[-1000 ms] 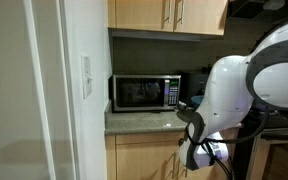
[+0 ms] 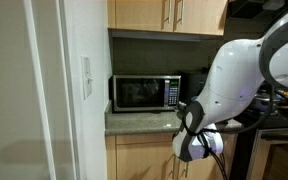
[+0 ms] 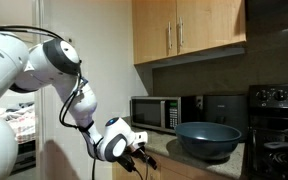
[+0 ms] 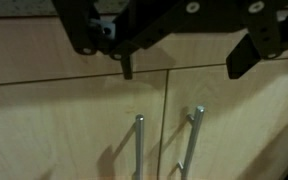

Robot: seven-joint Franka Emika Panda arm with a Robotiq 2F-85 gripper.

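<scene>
My gripper is open in the wrist view, its dark fingers wide apart with nothing between them. Two vertical metal bar handles, the left handle and the right handle, are on the pale wooden lower cabinet doors. Both handles lie below the fingers in the picture and apart from them. In exterior view 2 the white wrist is low in front of the counter's edge. From exterior view 1, the arm hides the fingers and part of the right door.
A microwave stands on the counter. Also on it is a large dark blue bowl, with a black stove to its right. Wooden upper cabinets hang above. A white wall borders the left side.
In exterior view 1 the wrist has shifted slightly left from where it was about a second ago. The cabinet doors and the items on the counter look unchanged.
</scene>
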